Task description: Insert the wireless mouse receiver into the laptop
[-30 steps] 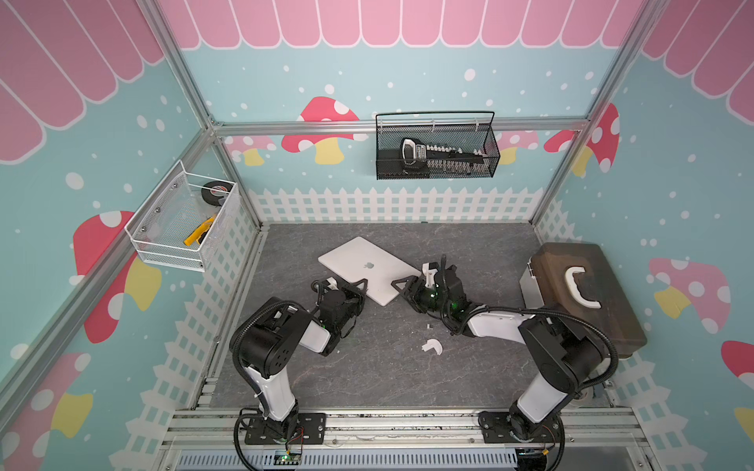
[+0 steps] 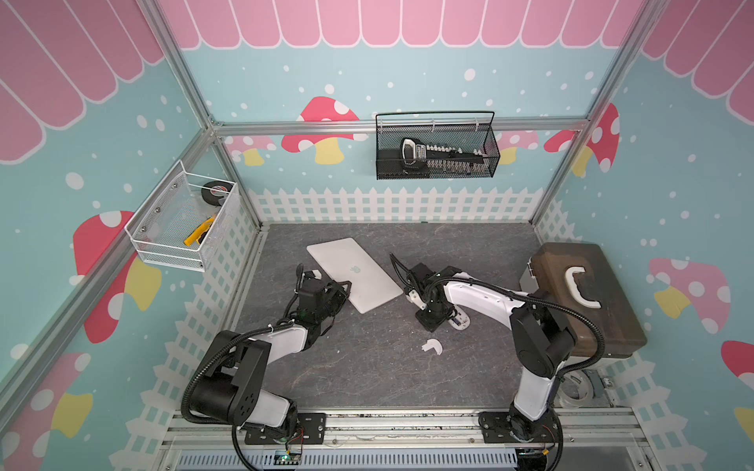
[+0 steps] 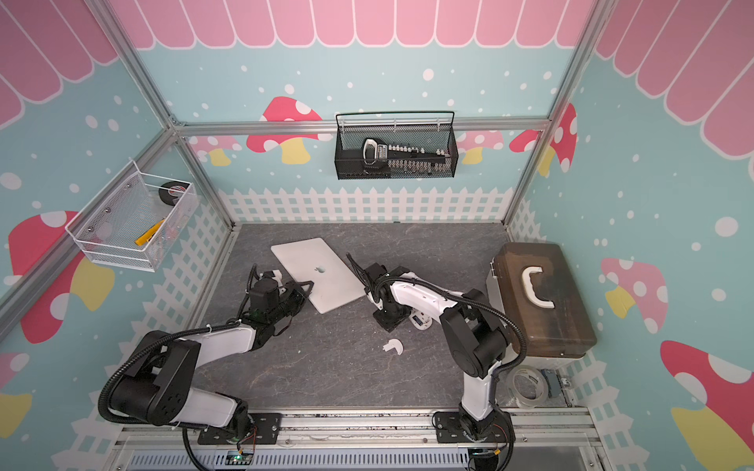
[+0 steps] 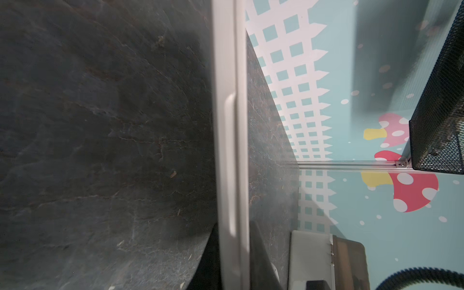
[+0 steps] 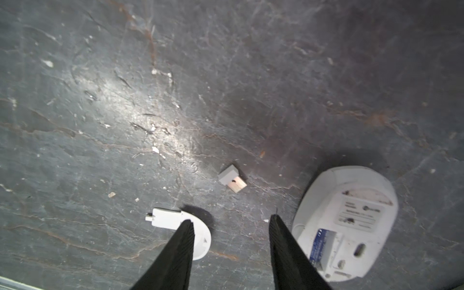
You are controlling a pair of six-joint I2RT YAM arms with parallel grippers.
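The closed silver laptop (image 2: 357,271) is gripped at its front edge by my left gripper (image 2: 348,289). Seen edge-on in the left wrist view, the laptop's side (image 4: 232,145) runs between the two dark fingers. On the dark table lies the tiny USB receiver (image 5: 232,178), its metal plug showing. My right gripper points down with its fingers parted and nothing between them; the receiver appears just beyond the fingertips, apart from them. In both top views my right arm hides the receiver.
An upturned white mouse (image 5: 355,217) with its battery bay exposed lies right of the receiver. Its loose white cover (image 5: 199,236) is near the left finger. A brown-lidded case (image 2: 585,298) fills the right side. The table's front middle is clear.
The left gripper has drawn the laptop leftward, turning it somewhat. My right gripper has come away from beside the laptop and is now over the receiver, pointing downward.
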